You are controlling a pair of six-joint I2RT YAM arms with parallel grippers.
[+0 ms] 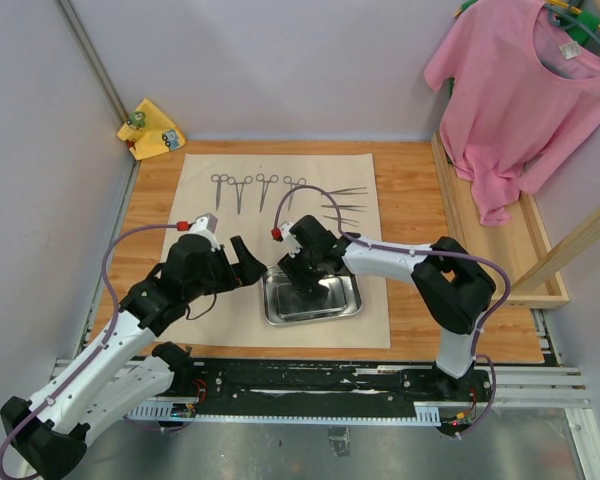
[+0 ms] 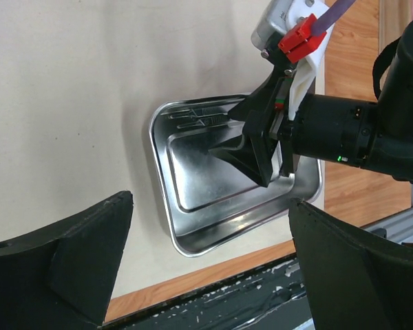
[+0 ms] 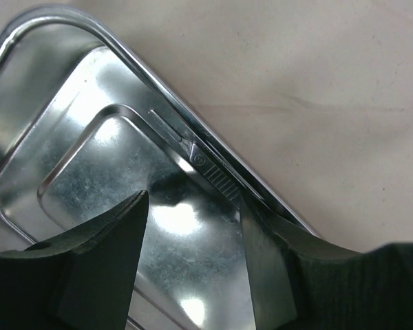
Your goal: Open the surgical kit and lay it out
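The steel tray (image 1: 310, 311) lies on the paper sheet (image 1: 220, 320), with a flat scalpel handle (image 3: 212, 172) inside along its rim. My right gripper is over the tray, fingers part open beside that handle; whether anything is between them is unclear. My left gripper (image 1: 248, 262) stands open left of the tray. Several scissor-like instruments (image 1: 266, 183) lie in a row at the back of the sheet, with several slim instruments (image 1: 345, 207) to their right.
A pink shirt (image 1: 520, 90) hangs over a wooden frame (image 1: 540, 260) at the right. A yellow cloth (image 1: 155, 130) is at the back left. Paper left of the tray is mostly clear.
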